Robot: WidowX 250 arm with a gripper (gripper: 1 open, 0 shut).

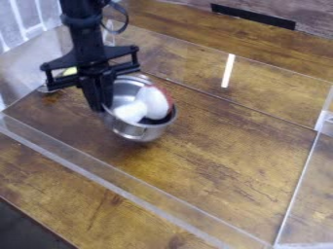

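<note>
The black gripper (93,97) reaches down from the top left, its tip at the left rim of a metal pot (146,126). Its fingers look shut; whether the pot's thin rim is between them is hard to tell. Inside the pot lie white rounded objects (154,100), one with some red on it.
Clear plastic walls border the wooden table (235,165) at the left, front, back and right. A spoon with a yellowish handle lies behind the arm at the left. The table right of the pot is clear.
</note>
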